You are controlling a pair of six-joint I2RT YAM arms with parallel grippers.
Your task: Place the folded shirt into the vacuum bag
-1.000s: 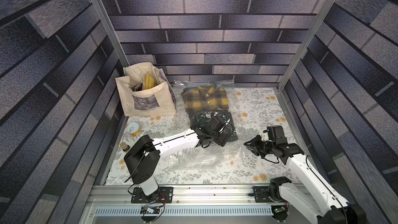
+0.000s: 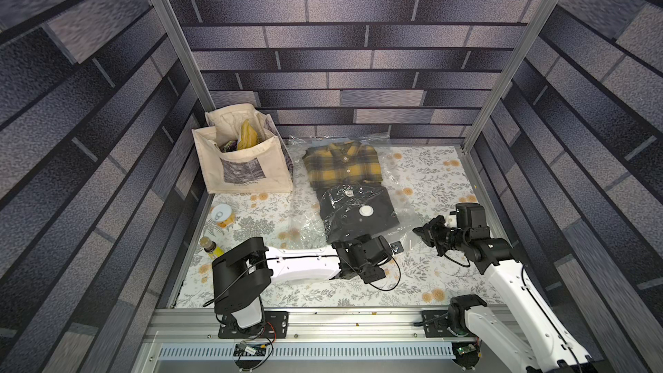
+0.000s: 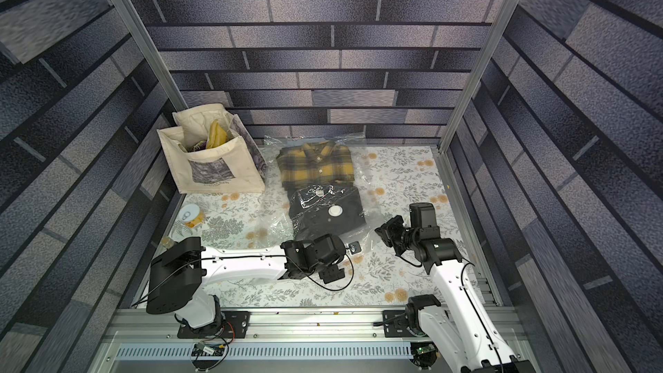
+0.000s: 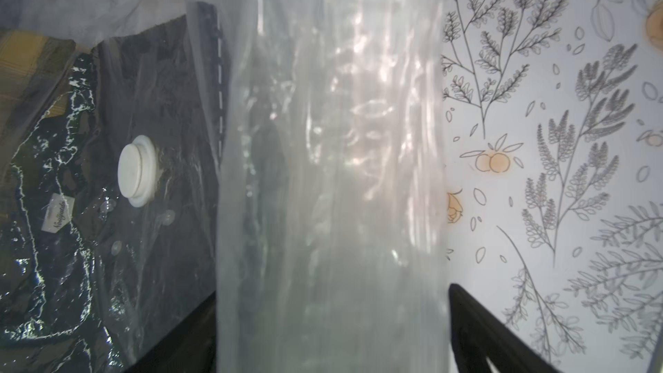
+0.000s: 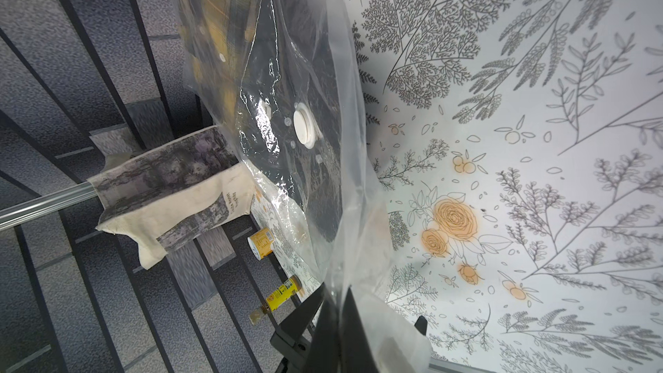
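A folded yellow-and-black plaid shirt (image 2: 344, 165), dark in its front part, lies within the outline of the clear vacuum bag (image 2: 400, 193). The bag's white valve (image 2: 366, 211) sits over that dark part. My left gripper is open, low in front of the shirt; a blurred, translucent strip of bag film stands between its fingers, running up the left wrist view. On the right, my right gripper is shut, with gathered film drawn to its fingertips. Which bag layers lie at either gripper, I cannot tell.
At the back left stands a canvas tote (image 2: 245, 165) with a yellow item inside. A can (image 2: 222, 215) and a small yellow-labelled bottle (image 2: 211, 246) are along the left side. The patterned table is clear at the back right.
My left gripper has come from over the dark cloth toward the front edge. The film spread in front has drawn up out of sight there. The right gripper has shifted slightly back and right.
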